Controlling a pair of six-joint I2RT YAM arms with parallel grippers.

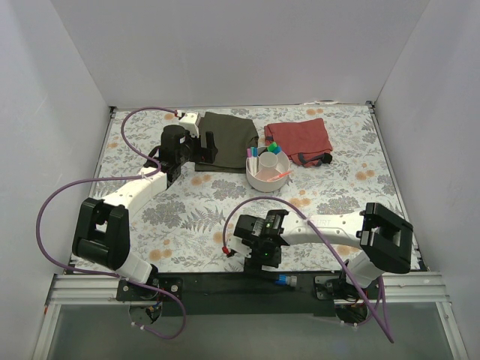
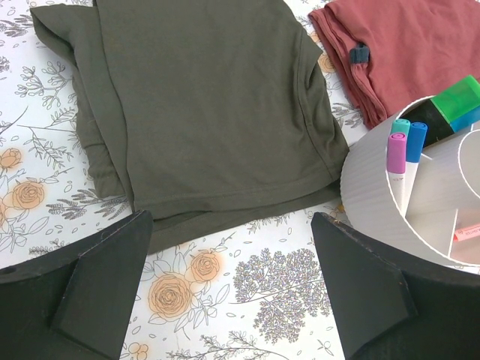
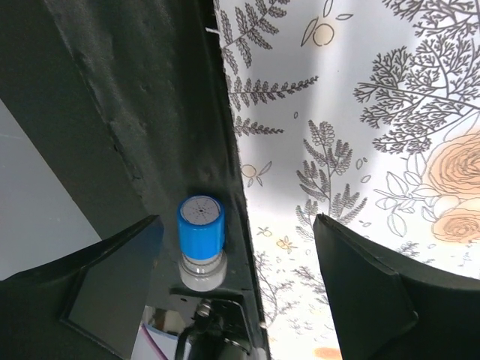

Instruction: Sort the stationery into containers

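Observation:
A blue-capped item with a clear end (image 3: 201, 238) lies on the black strip along the table's front edge, and it also shows in the top view (image 1: 283, 280). My right gripper is over that edge, its fingers well apart; in its wrist view the item shows between them, nearer the left finger, untouched as far as I can tell. The white round container (image 2: 364, 199) holds a pink-capped pen (image 2: 396, 154), a blue-capped pen (image 2: 415, 142), a green-topped item (image 2: 459, 97) and an orange stick (image 1: 280, 176). My left gripper hangs open and empty near the green cloth.
A folded dark green cloth (image 1: 232, 135) lies at the back, left of the container. Behind and right of it is a folded red cloth (image 1: 300, 139). The flowered tablecloth (image 1: 180, 225) is bare at the front left. Purple cables loop over both arms.

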